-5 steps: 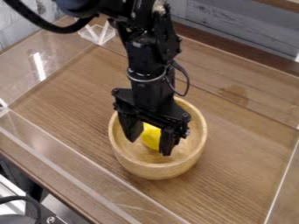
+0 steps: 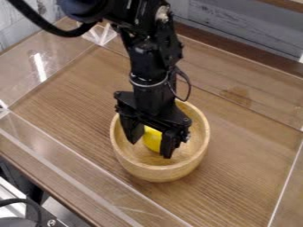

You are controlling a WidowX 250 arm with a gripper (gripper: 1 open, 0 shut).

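A round tan wooden bowl (image 2: pixel 190 160) sits on the table in the middle of the camera view. Inside it lies a yellow object (image 2: pixel 153 139), partly covered by the black gripper (image 2: pixel 149 142), which reaches down into the bowl from above with a finger on either side of the yellow object. Whether the fingers touch it or grip it is hard to tell.
The wooden table (image 2: pixel 71 97) is bare to the left, right and behind the bowl. A low pale wall runs along the back. Dark cables and equipment sit beyond the front-left edge.
The gripper has shifted very slightly within the bowl; the bowl stays in about the same place.
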